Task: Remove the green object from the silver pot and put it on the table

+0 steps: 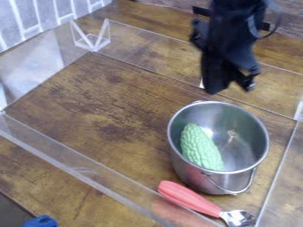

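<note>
The green object (200, 148), bumpy and long like a bitter melon, lies inside the silver pot (251, 140), leaning along its left side. The pot stands upright at the right of the table. Above and behind the pot hangs my black gripper (228, 87), blurred by motion and clear of the pot's rim. Its fingers point down, and the blur hides how far apart they are. Nothing green shows at the gripper.
A spoon with a red handle (190, 199) lies in front of the pot. Clear low walls (83, 168) border the wooden table (101, 111), whose left and middle are bare. Something blue (41, 221) sits at the bottom left corner.
</note>
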